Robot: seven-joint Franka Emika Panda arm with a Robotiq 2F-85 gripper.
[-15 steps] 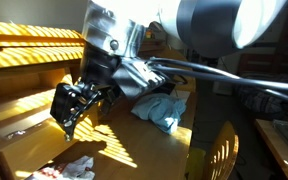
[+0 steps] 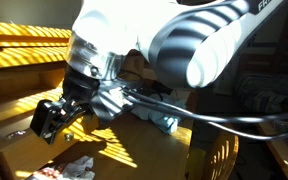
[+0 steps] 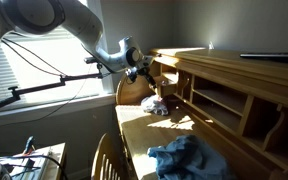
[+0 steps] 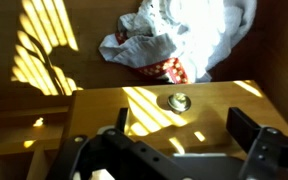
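A small round metallic knob [image 4: 179,101] sticks out of a wooden panel [image 4: 229,100] in the wrist view. My gripper is open there, one finger to the left of the knob and one to the right, neither touching it. In exterior view 1, the dark gripper [image 2: 52,120] hangs by the desk's shelf unit. Exterior view 2 has the gripper [image 3: 139,73] small at the far end of the desk. Whether the panel is a drawer front or a small door, I cannot tell.
A crumpled white cloth with red patterned parts [image 4: 184,35] lies on the desk beyond the panel. Farther along is a blue cloth [image 3: 189,157]. Open shelf compartments [image 3: 219,92] line one side, and a wooden chair stands along the other. Sunlight stripes the wood.
In exterior view 1 the gripper has moved left and tilted, its fingers now pointing more toward the shelf side. The arm now covers more of the blue cloth. The white cloth stays put.
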